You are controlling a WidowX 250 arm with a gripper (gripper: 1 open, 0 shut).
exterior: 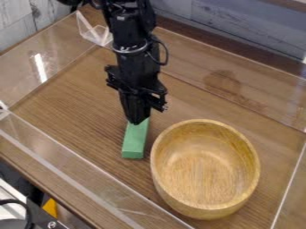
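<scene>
A black robot arm hangs from the top centre, its gripper (136,114) pointing down just above the upper end of a green block (134,140). The gripper looks shut, though its fingertips are small and dark, and I cannot tell whether they touch the block. The green block lies lengthwise on the wooden surface, with a large yellow bowl (203,168) close to its right.
The wooden table (66,107) has free room to the left and to the upper right. Clear plastic (96,31) sits at the top left. Cables and a small yellow item are at the lower left edge.
</scene>
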